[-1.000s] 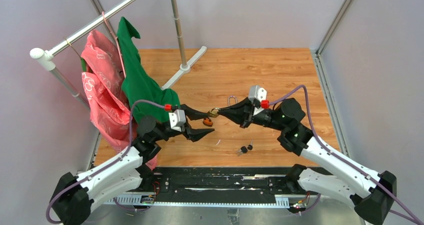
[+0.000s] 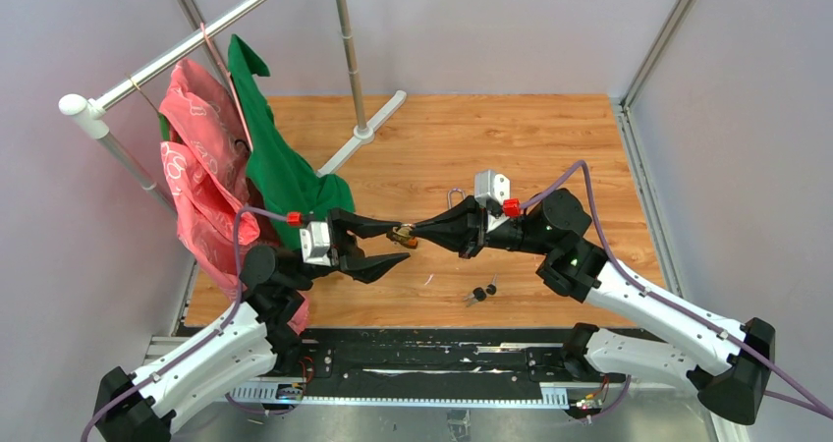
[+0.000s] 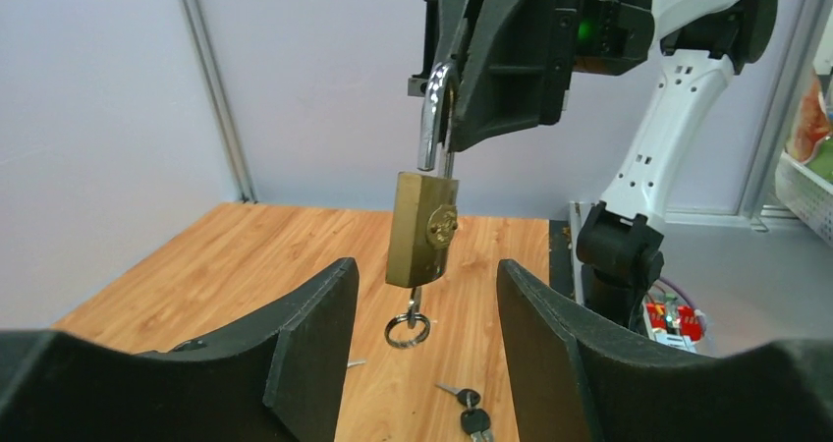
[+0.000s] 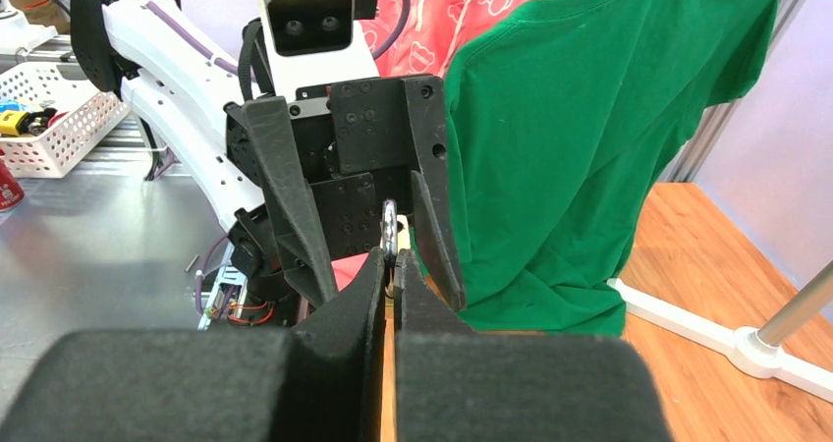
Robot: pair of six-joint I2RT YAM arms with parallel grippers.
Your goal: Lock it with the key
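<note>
A brass padlock (image 3: 422, 228) hangs by its shackle (image 3: 429, 123) from my right gripper (image 2: 414, 230), which is shut with that shackle at its fingertips. Below the lock body, a thin stem with a metal ring (image 3: 407, 331) shows, apparently a key in the lock's underside. In the left wrist view I cannot tell whether the shackle is seated. My left gripper is part open, its fingers apart on either side of the padlock's line and nothing gripped. Seen from the right wrist, the shackle rises just past the right fingertips (image 4: 371, 275).
Loose dark keys (image 2: 478, 295) lie on the wooden table (image 2: 530, 147). Another metal shackle (image 2: 457, 197) lies behind the right gripper. The clothes rack with a green shirt (image 2: 285, 167) and a pink garment (image 2: 201, 147) stands behind the left arm. The far right tabletop is clear.
My left gripper has moved left and slightly toward the front. The right gripper and padlock have shifted a little left, bringing the lock close to the left fingers.
</note>
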